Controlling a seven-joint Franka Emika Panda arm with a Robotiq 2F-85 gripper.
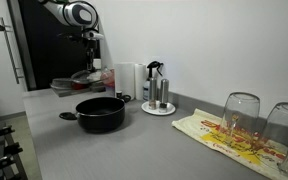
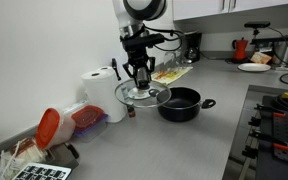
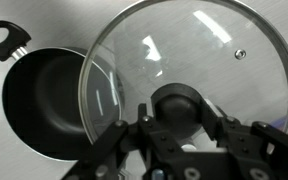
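A round glass lid (image 3: pixel 204 60) with a metal rim hangs level in the air, and my gripper is shut on its black knob (image 3: pixel 177 105). The black pot (image 1: pixel 101 116) stands uncovered on the grey table, its inside empty. In the wrist view the pot (image 3: pixel 49 100) lies to the left, partly behind the lid's rim. From the other side, the lid (image 2: pixel 142 92) shows above and beside the pot (image 2: pixel 183 105), apart from the table.
Behind the pot, a white plate (image 1: pixel 148 109) carries bottles and grinders. Two upturned glass jars (image 1: pixel 240 112) stand on a patterned cloth (image 1: pixel 196 124) at the right. A dish rack (image 2: pixel 22 160) and red containers (image 2: pixel 52 128) occupy the other end. The table's front middle is clear.
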